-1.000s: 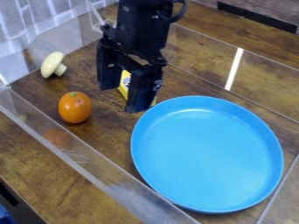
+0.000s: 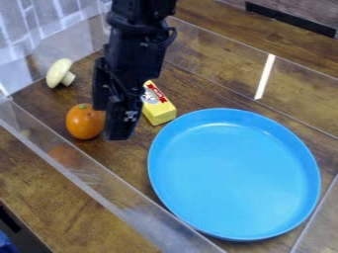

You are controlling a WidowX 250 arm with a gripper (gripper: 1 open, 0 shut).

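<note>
My black gripper (image 2: 117,111) hangs open from the top of the view, low beside an orange tomato-like object (image 2: 83,123) on the wooden surface, its fingers partly overlapping it in this view. A yellow box (image 2: 158,109) with a red-and-white label lies just right of the gripper, partly hidden by it. A large blue plate (image 2: 231,176) fills the lower right. A white mushroom (image 2: 59,72) sits at the back left.
Transparent walls or edges run along the left and bottom of the work area. Bare wood (image 2: 258,40) is clear at the back right, with a white streak of glare on the transparent wall there.
My gripper has moved left toward the orange object and turned, uncovering more of the yellow box. The objects appear to rest where they were.
</note>
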